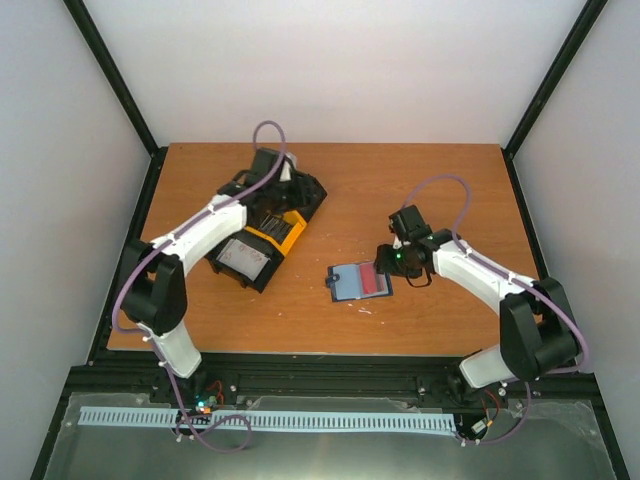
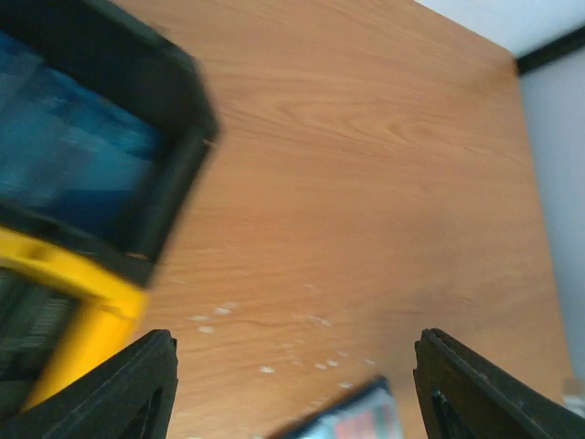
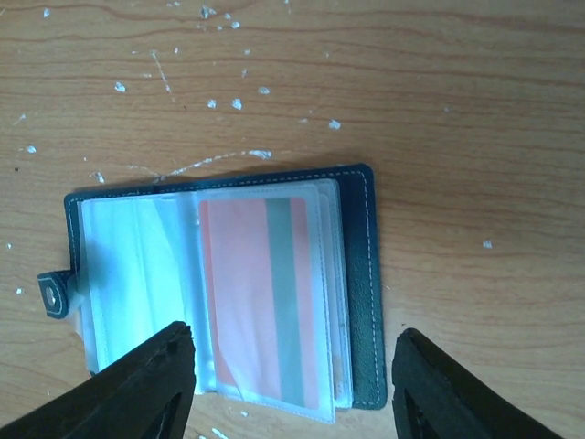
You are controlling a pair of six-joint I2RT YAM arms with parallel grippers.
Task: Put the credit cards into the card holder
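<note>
The card holder (image 3: 137, 274) lies open on the table, with a pink card (image 3: 239, 293) showing under a clear sleeve; in the top view it is (image 1: 350, 282). My right gripper hangs just over it, fingers apart with nothing between them. My left gripper is raised over the dark and yellow boxes at the left, open and empty, the holder at the lower edge of its view.
A black box with blue contents (image 2: 82, 146) adjoins a yellow box (image 2: 101, 334). Bare wooden table (image 1: 420, 170) lies behind and right of the holder. Walls border the table.
</note>
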